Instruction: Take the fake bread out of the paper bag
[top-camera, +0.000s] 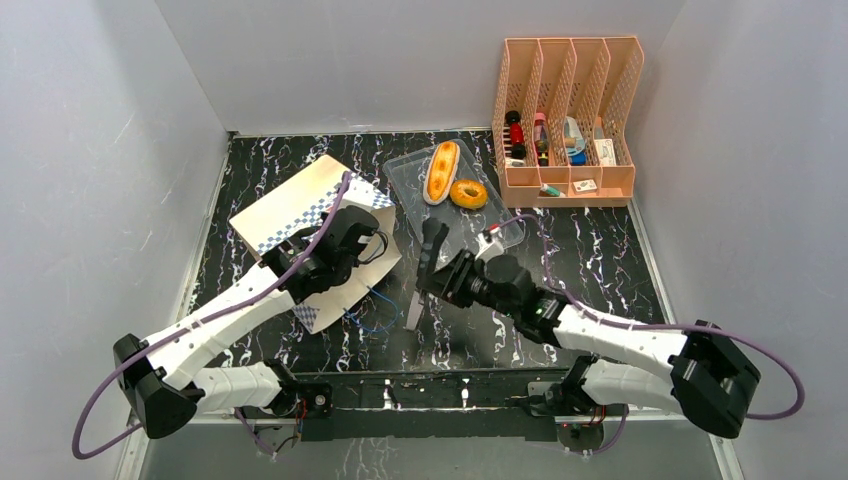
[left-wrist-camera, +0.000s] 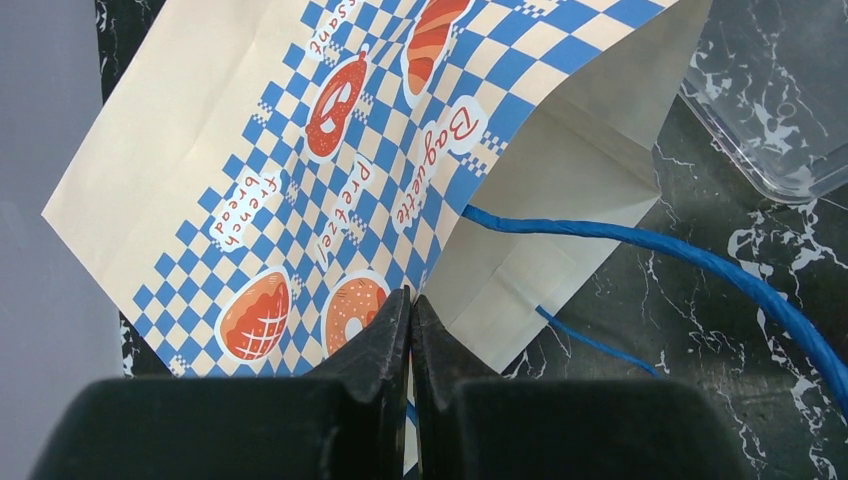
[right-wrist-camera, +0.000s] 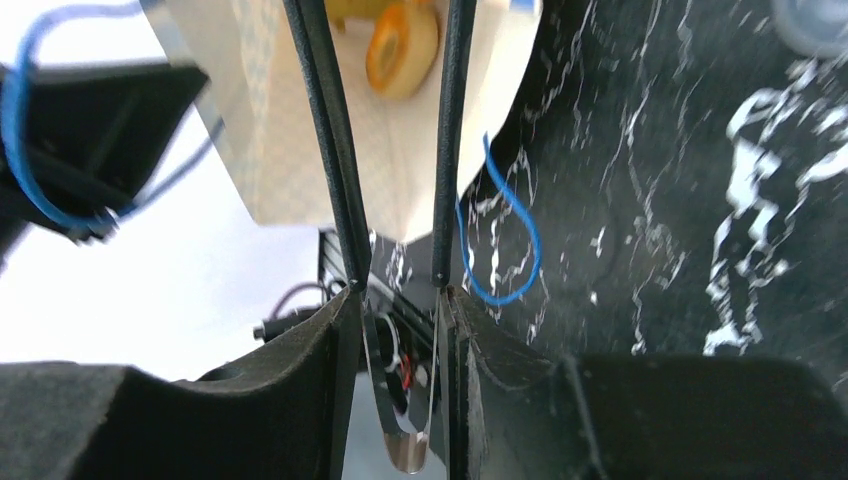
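The paper bag (top-camera: 293, 200), cream with a blue check print, lies on its side at the left, mouth facing right. At its rim my left gripper is shut, with the thin paper edge between its fingertips. Black-tipped metal tongs (top-camera: 432, 245) are between the fingers of my right gripper; their two arms stand apart, right of the bag mouth. Inside the bag, the right wrist view shows a ring-shaped fake bread (right-wrist-camera: 403, 48) and part of a yellowish piece (right-wrist-camera: 358, 8). On the clear tray (top-camera: 408, 178) lie a baguette (top-camera: 441, 172) and a bagel (top-camera: 468, 194).
A blue cord handle (left-wrist-camera: 640, 237) loops out from the bag mouth. At the back right stands a pink divided organizer (top-camera: 570, 186) with small items. Dark marbled table (top-camera: 590, 270) lies clear at right and in front of the tray.
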